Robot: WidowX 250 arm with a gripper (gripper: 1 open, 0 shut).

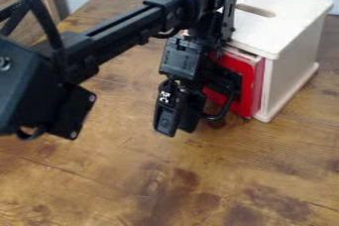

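Note:
My black gripper (185,111) hangs low over the wooden table, directly in front of a pale wooden box (290,42) with a red front panel (244,76). Its body partly covers that panel. The fingers point downward near the tabletop, left of the panel; whether they are open or shut, or hold anything, I cannot tell from this angle.
The box fills the upper right and has a slot in its top. My arm spans the upper left. The wooden table (133,180) is bare across the front and left.

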